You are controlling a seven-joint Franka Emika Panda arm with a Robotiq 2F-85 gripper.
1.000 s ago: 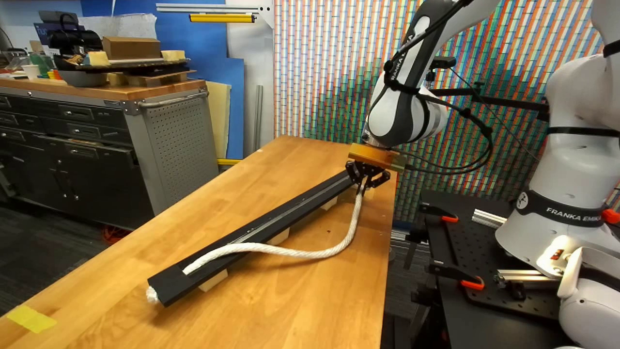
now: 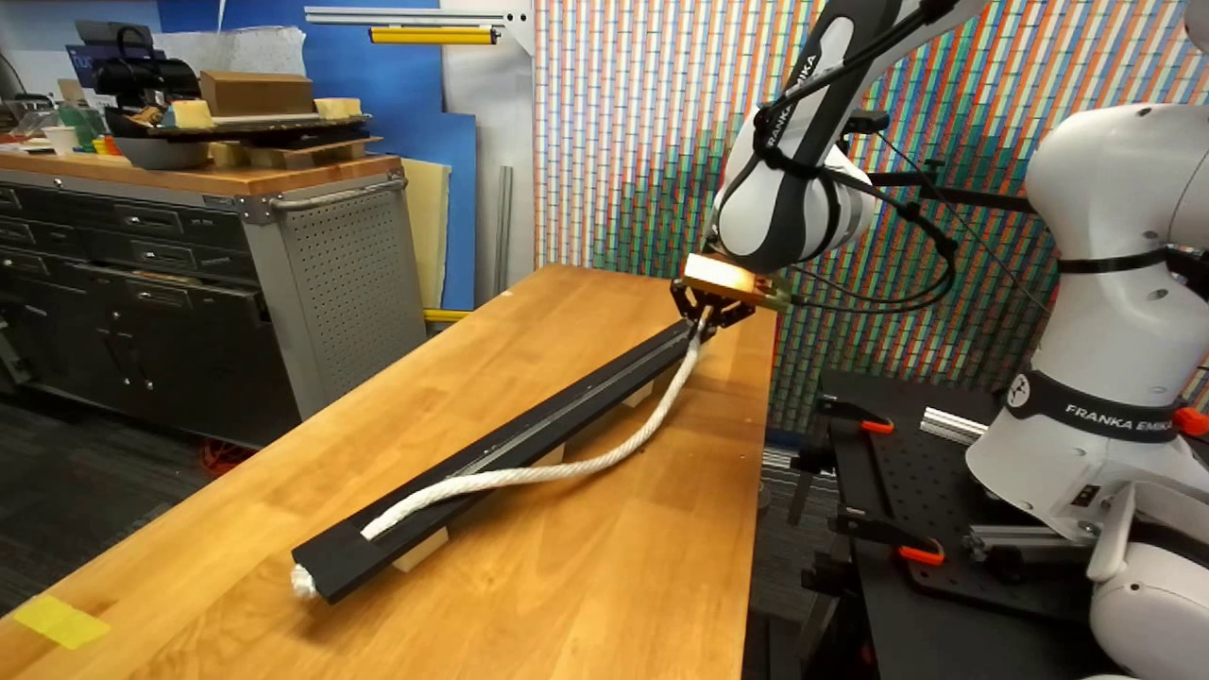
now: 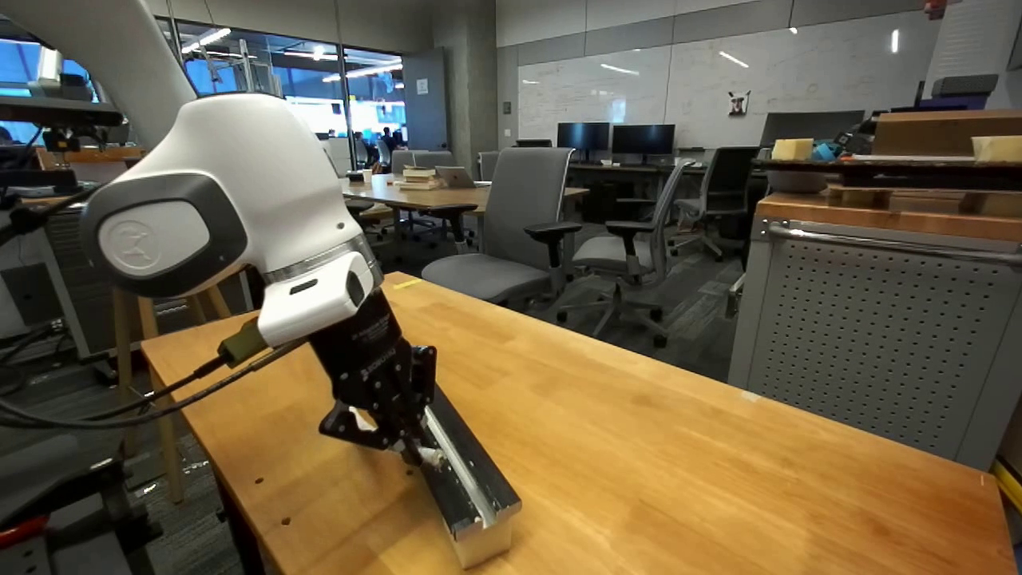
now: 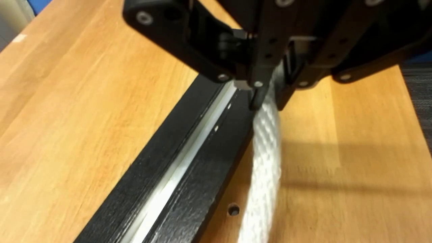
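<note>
A white rope (image 2: 589, 467) enters the near end of a long black channel bar (image 2: 499, 453), its frayed tip poking out beyond that end. From there it lies across the bar and bows out over the table on the right. My gripper (image 2: 705, 325) is shut on the rope by the bar's far end. In the wrist view the rope (image 4: 263, 162) hangs from between the fingers, beside the bar's right edge and outside the pale groove (image 4: 174, 178). Exterior view 2 has the gripper (image 3: 418, 458) low against the bar (image 3: 474, 460); the rope is mostly hidden there.
Light wooden blocks (image 2: 421, 551) prop the bar above the wooden table (image 2: 635, 589). Free tabletop lies on both sides. A drawer cabinet (image 2: 340, 272) stands beyond the left edge, and the base of my white arm (image 2: 1088, 340) is at right.
My gripper has risen slightly and shifted a little toward the bar with the rope. The rope's bow is shallower and closer to the bar, and the bar's near end has shifted slightly.
</note>
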